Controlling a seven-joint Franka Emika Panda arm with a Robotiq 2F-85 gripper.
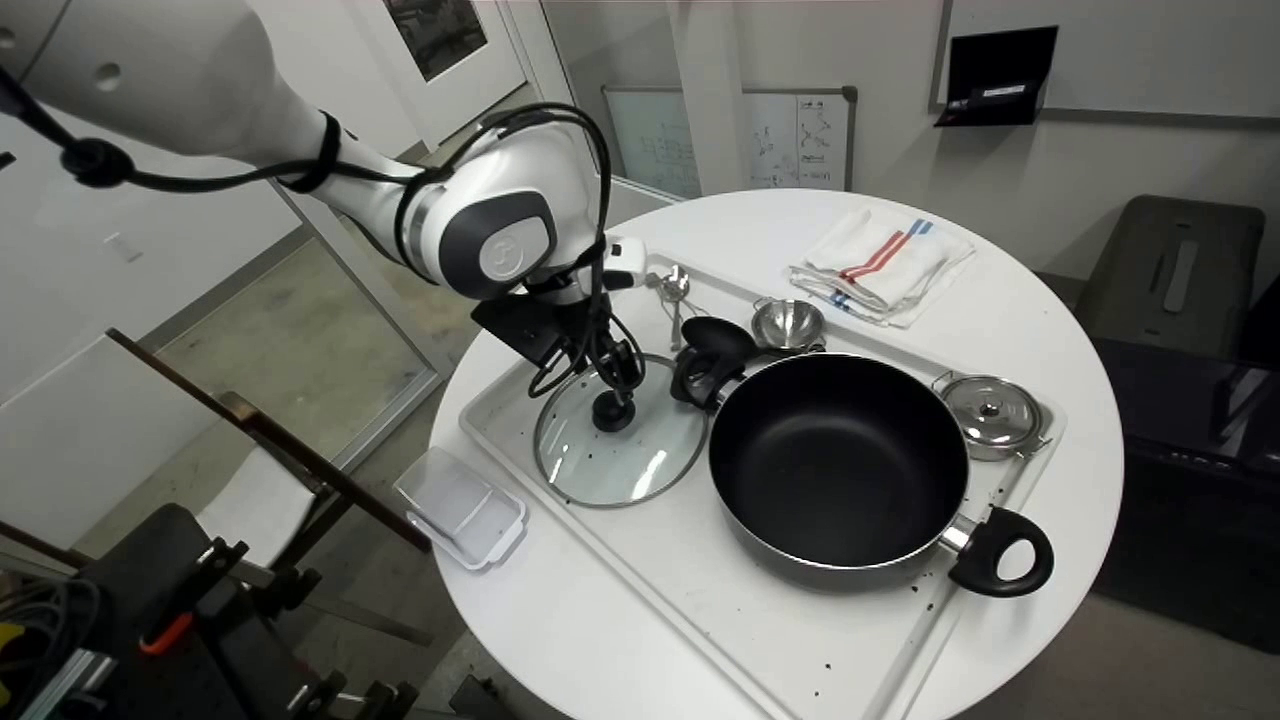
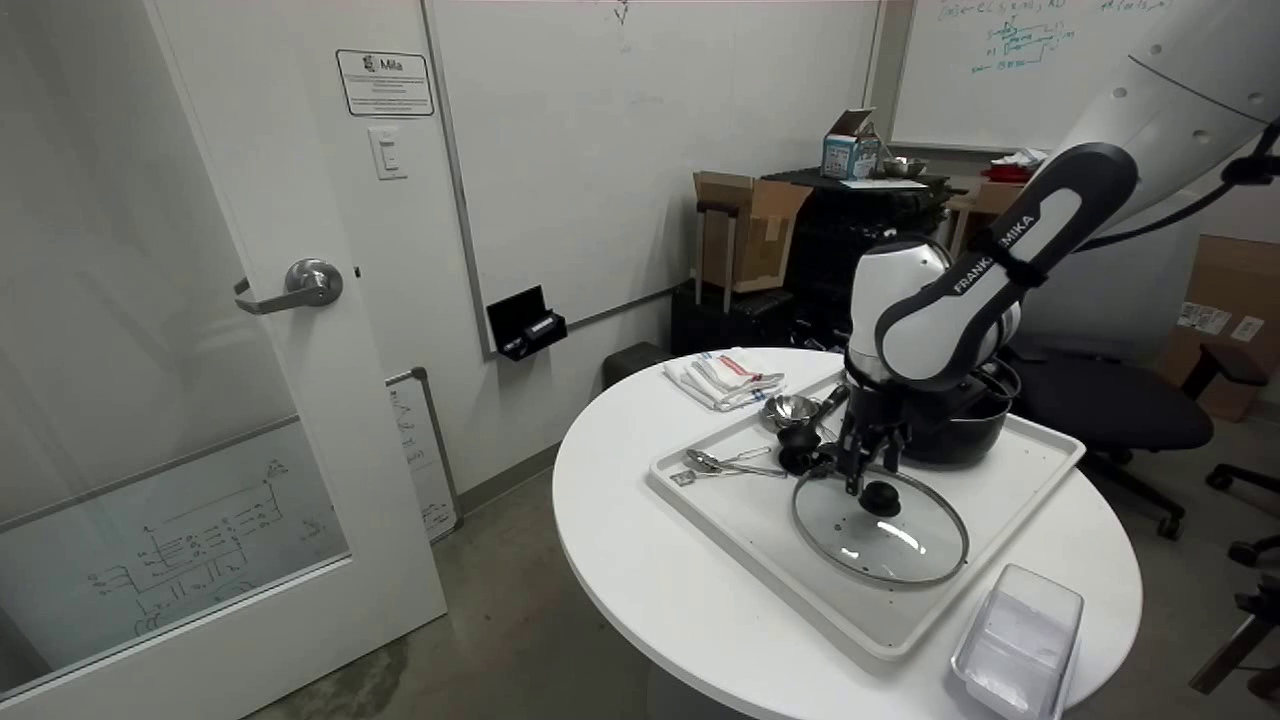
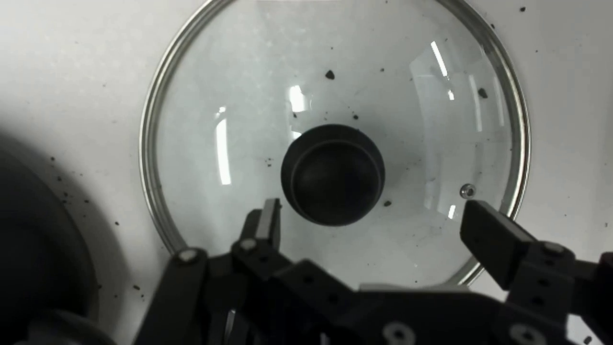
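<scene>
A round glass lid [image 1: 576,450] with a steel rim and a black knob [image 1: 613,414] lies flat on a white tray. Just over the lid hangs my gripper [image 2: 873,470], close by the knob. In the wrist view the gripper is open, its fingers [image 3: 495,241] wide apart at the lower part of the picture. The knob [image 3: 336,178] shows beyond the fingertips, nearer the left one, and nothing is held. A black pan [image 1: 840,468] stands on the tray beside the lid.
On the tray [image 1: 720,606] are also a small steel pot with lid [image 1: 991,414], a steel strainer [image 1: 788,324], a black ladle [image 1: 717,342] and metal utensils [image 2: 732,463]. Off it lie a folded towel [image 1: 882,264] and a clear plastic container [image 2: 1020,642].
</scene>
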